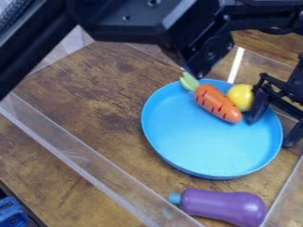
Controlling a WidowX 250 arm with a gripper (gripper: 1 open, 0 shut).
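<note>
A blue plate (pixel 201 142) holds an orange toy carrot (pixel 218 104) with green leaves and a yellow round toy (pixel 242 96) at its back right. The black gripper (pixel 270 103) reaches in from the right edge beside the yellow toy, fingers apart. The dark arm spans the top of the view and hides part of the background.
A purple toy eggplant (pixel 222 206) lies in front of the plate. Clear plastic edges border the wooden surface (pixel 89 106), whose left part is free. A blue object (pixel 11 213) sits at the lower left corner.
</note>
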